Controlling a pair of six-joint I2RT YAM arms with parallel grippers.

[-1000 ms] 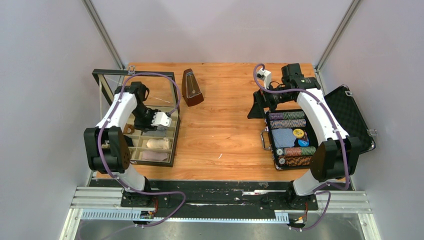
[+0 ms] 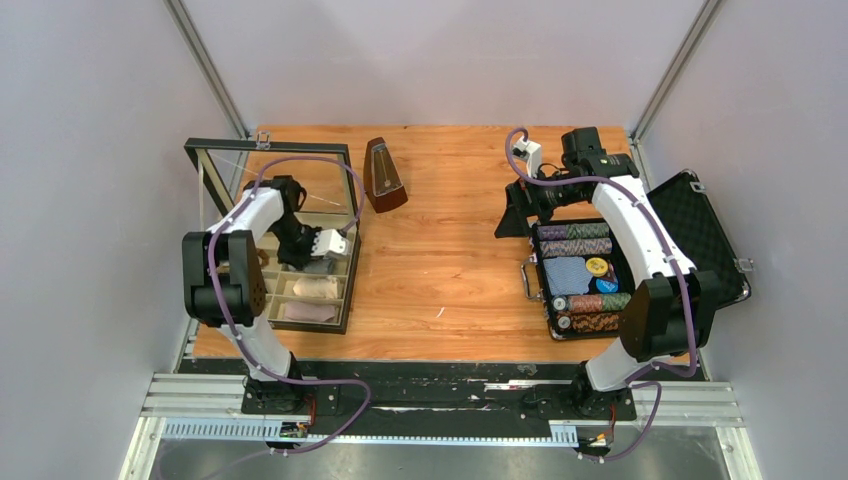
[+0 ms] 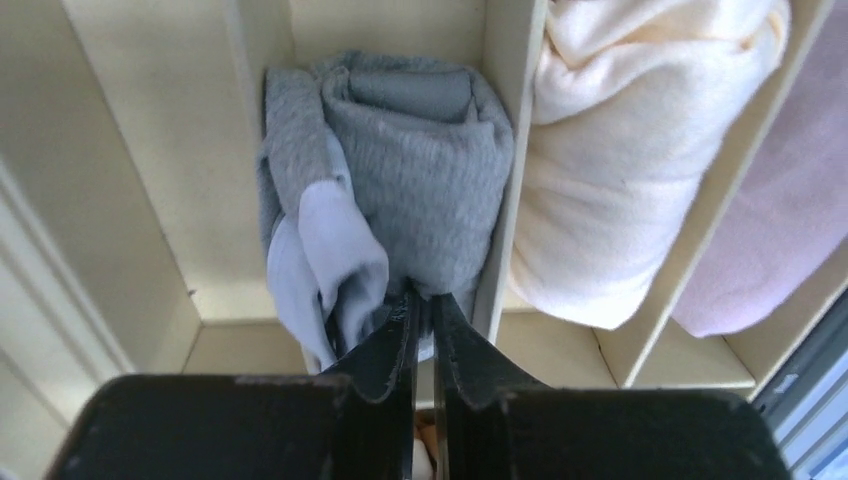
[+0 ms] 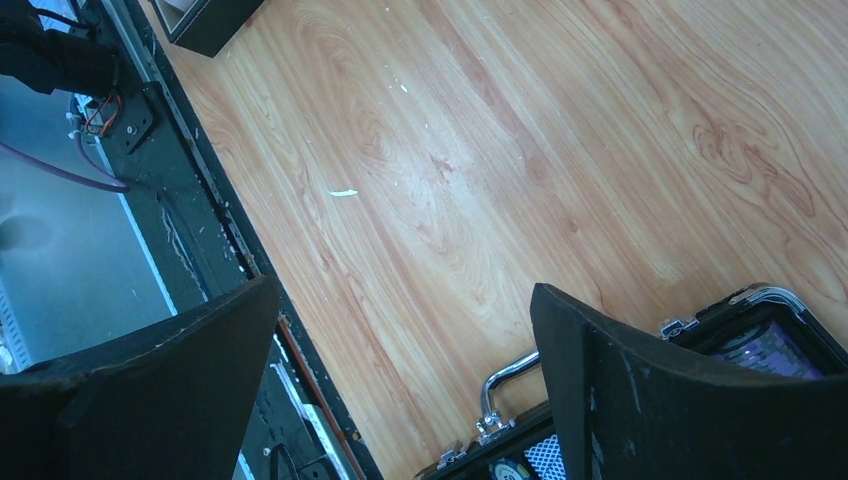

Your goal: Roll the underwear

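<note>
A rolled grey underwear bundle (image 3: 425, 170) lies in one compartment of the divided box, with a loose, lighter grey fold (image 3: 325, 240) along its left side. The left gripper reaches down at the bundle's near end. Its fingers are nearly together, with a bit of the grey cloth between their tips. From the top view, the left arm covers part of this compartment, and only some grey cloth (image 2: 321, 267) shows. Well away, over the left edge of the black case, the right gripper is wide open and empty.
Cream (image 3: 620, 160) and pinkish (image 3: 765, 200) rolls fill neighbouring compartments. The box's raised lid frame (image 2: 348, 158) stands behind. A brown metronome (image 2: 383, 178) is right of the box. An open case of poker chips (image 2: 540, 300) lies at right; mid-table is clear.
Over the last second my left gripper has moved slightly right and toward the near side, lower over the grey cloth. The right arm stays still.
</note>
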